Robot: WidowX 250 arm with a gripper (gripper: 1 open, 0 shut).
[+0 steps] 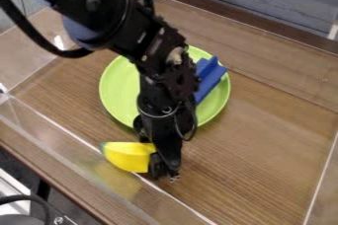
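The black gripper (161,160) reaches down to the wooden table just in front of the green plate, its fingertips at a yellow object (126,155) with a green tip, which lies near the table's front edge. Part of the yellow object is hidden behind the fingers, and whether they grip it is unclear. The green plate (121,94) lies behind the arm, with a blue object (211,79) on its right side.
Bare tabletop (264,140) stretches to the right and to the left of the plate. A wall (238,12) runs along the back. A small yellow item stands at the top, mostly hidden by the arm.
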